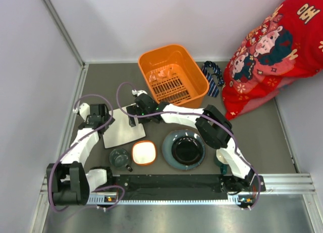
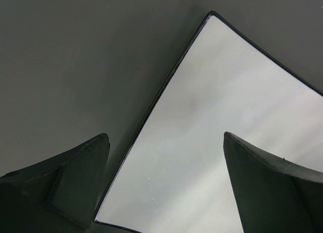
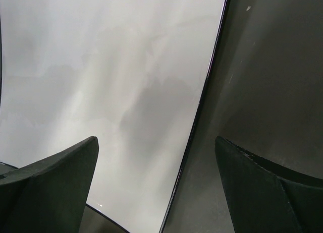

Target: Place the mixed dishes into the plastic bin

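Note:
A white square board or plate (image 1: pixel 123 134) with a dark rim lies at centre left. My left gripper is open over its edge, fingers either side of it; my right gripper is open over the opposite part, the board's edge between its fingers. The orange plastic bin (image 1: pixel 189 74) stands behind, with small orange items inside. Along the front sit a dark mug-like dish (image 1: pixel 119 157), a white orange-rimmed dish (image 1: pixel 144 151) and a black dish (image 1: pixel 186 150) on a grey-blue plate (image 1: pixel 174 163).
A striped cloth (image 1: pixel 213 81) lies right of the bin, beside a large red sack (image 1: pixel 272 46). A white-and-teal object at the right front is partly under the right arm. The table's right side has bare room.

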